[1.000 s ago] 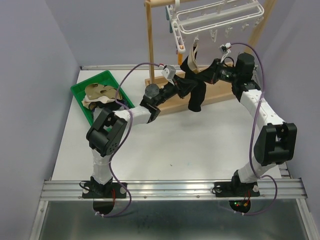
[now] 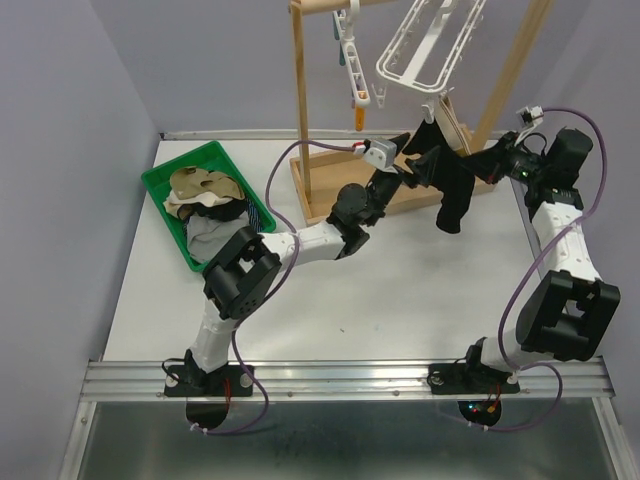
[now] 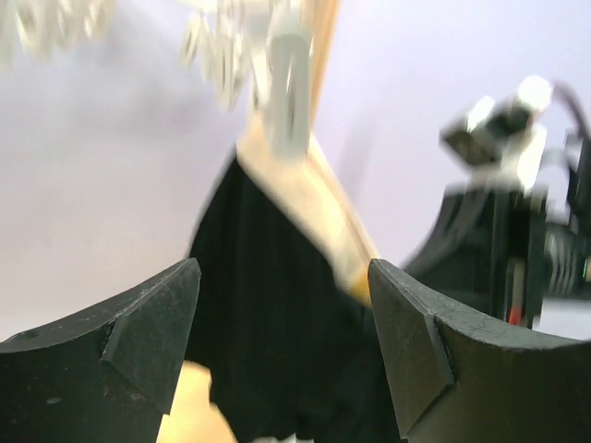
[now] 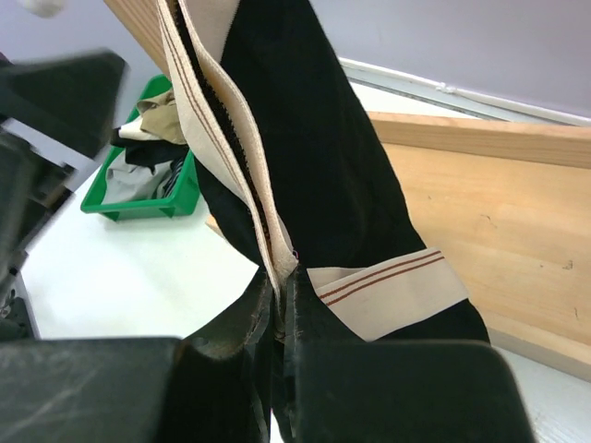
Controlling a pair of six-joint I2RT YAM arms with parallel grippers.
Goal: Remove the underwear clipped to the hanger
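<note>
Black underwear with a beige waistband hangs below the white clip hanger. A hanger clip overlaps the top of the waistband in the left wrist view. My right gripper is shut on the waistband, pinching its folded edge; from above, this gripper reaches in from the right. My left gripper stands open at the left side of the underwear. In its own view the black cloth shows beyond its spread fingers, below the clip.
A green basket of clothes sits at the left. Under the hanger lies a shallow wooden tray, with wooden posts rising at its sides. A white side piece with an orange tip hangs near the left arm. The table's front is clear.
My right gripper has carried the underwear rightward, and the hanger has swung round, now tilted steeply. The left gripper moved rightward.
</note>
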